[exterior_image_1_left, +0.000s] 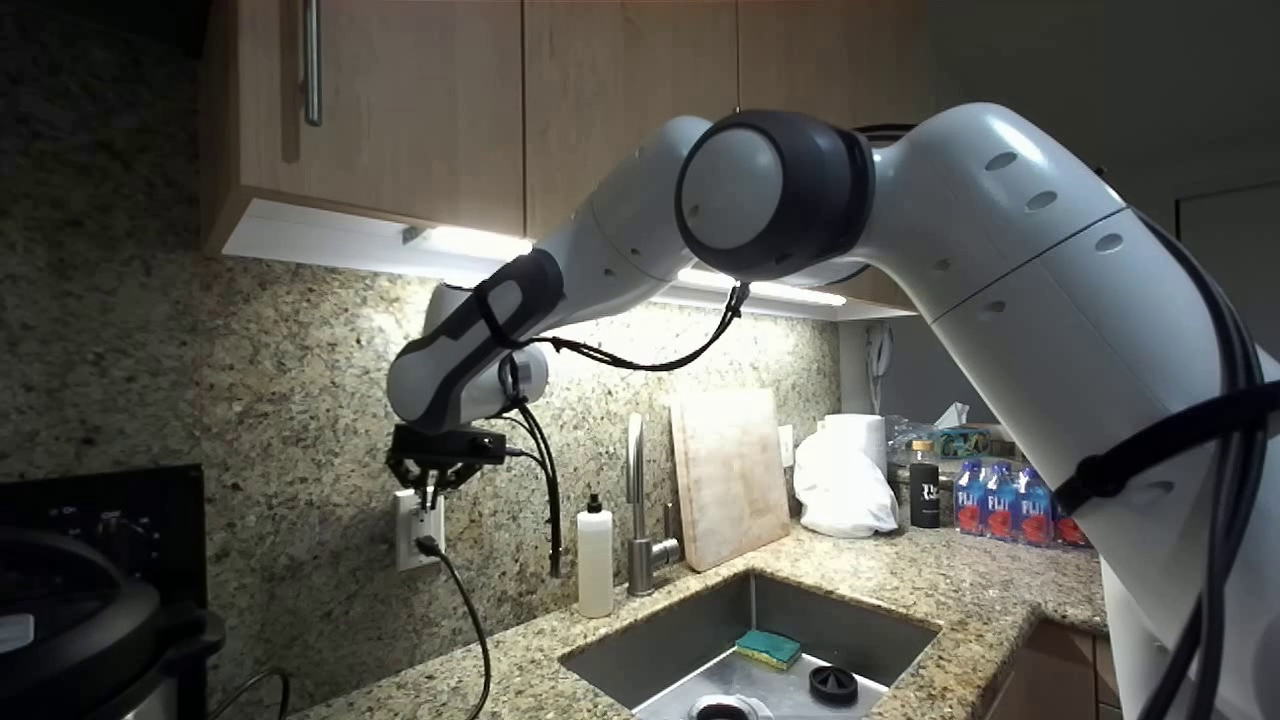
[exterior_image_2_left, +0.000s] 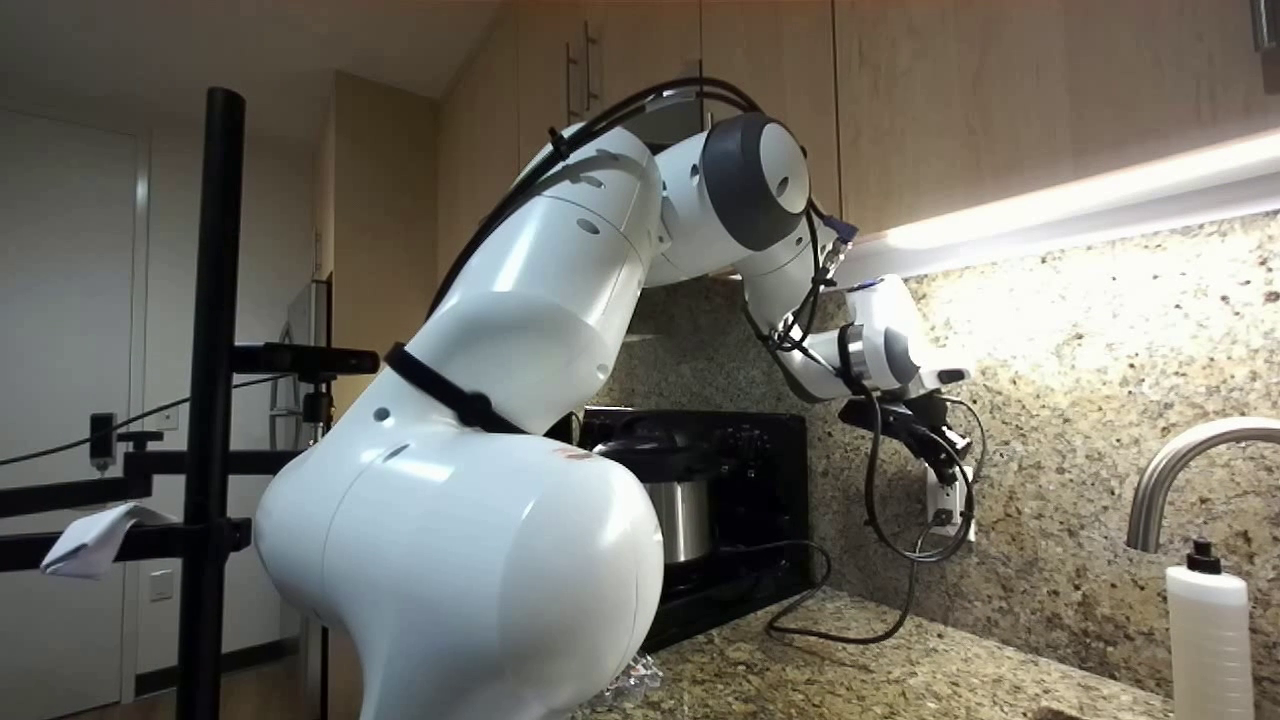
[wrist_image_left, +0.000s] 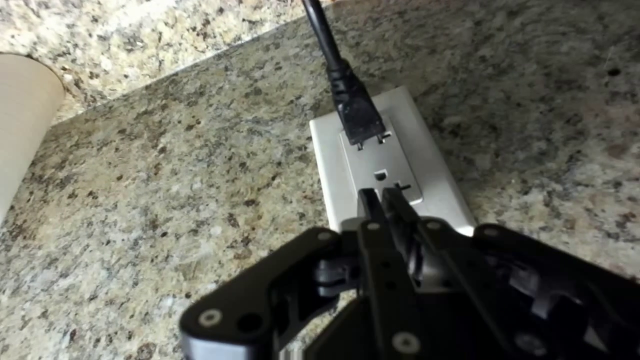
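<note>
A black plug (wrist_image_left: 356, 114) on a black cord stands at the lower socket of the white wall outlet (wrist_image_left: 328, 180). Small dark slots or prongs show along the plug's edge; how deeply it is seated I cannot tell. My gripper is shut, its narrow fingertips close together in front of the other socket, apart from the plug. Nothing shows between them. In exterior view 1, the gripper (exterior_image_1_left: 428, 502) is just above the plug (exterior_image_1_left: 426, 546), and the cord (exterior_image_1_left: 475, 618) hangs down to the counter. Whether the fingertips touch the outlet is not clear.
A white bottle (exterior_image_1_left: 594, 562) and the faucet (exterior_image_1_left: 638, 516) stand right of the outlet, beside the sink (exterior_image_1_left: 624, 648). A black cooker (exterior_image_1_left: 90, 612) is to the left. Upper cabinets (exterior_image_1_left: 384, 108) overhang the arm. Granite wall surrounds the outlet.
</note>
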